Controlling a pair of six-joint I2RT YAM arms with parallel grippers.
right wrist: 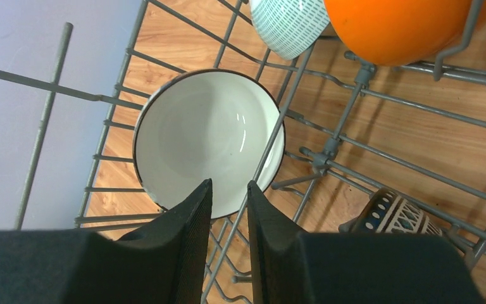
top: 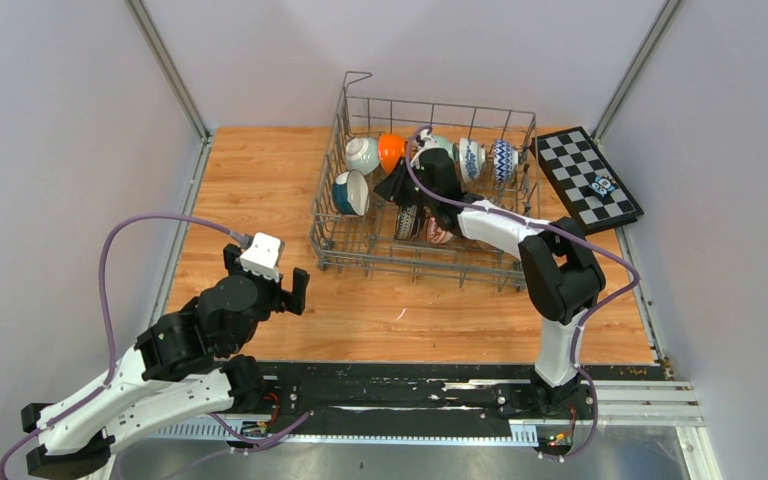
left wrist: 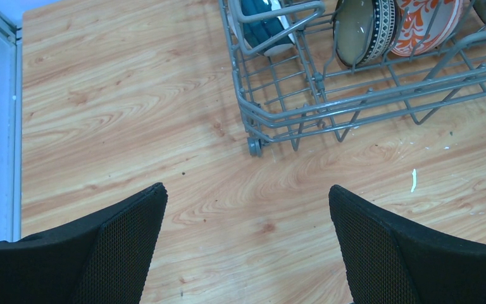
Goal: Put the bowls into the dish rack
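Observation:
The wire dish rack [top: 420,265] holds several bowls standing on edge. A teal-and-white bowl [top: 351,192] sits at the rack's left; in the right wrist view its white inside [right wrist: 196,133] faces up at my right gripper [top: 388,186]. That gripper is over the rack just right of this bowl, its fingertips close together with a narrow gap and no bowl between them. Behind are a pale bowl [top: 362,152] and an orange bowl [top: 392,150]. A dark patterned bowl [top: 407,222] and a red-patterned bowl [left wrist: 424,25] are in front. My left gripper [top: 278,292] stands open and empty outside the rack's front-left.
A checkered board [top: 585,180] with a small object on it lies right of the rack. The wood surface [top: 240,170] is clear left of the rack and in front of it. Walls enclose the left, back and right sides.

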